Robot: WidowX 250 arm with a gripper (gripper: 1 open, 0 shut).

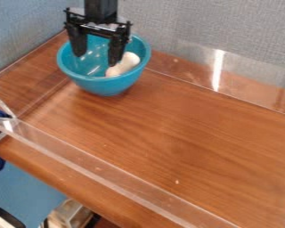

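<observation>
My black gripper point(97, 43) hangs from the top edge over a turquoise bowl point(103, 82) at the upper left of the wooden table, its open fingers reaching down inside the bowl's rim. A pale, whitish object point(125, 63) lies in the bowl, just right of the fingers. Whether the fingertips touch it or the bowl, I cannot tell.
Clear low walls edge the table at the back and front left. A grey textured wall stands behind. The middle and right of the tabletop are bare. Blue items sit beyond the left edge.
</observation>
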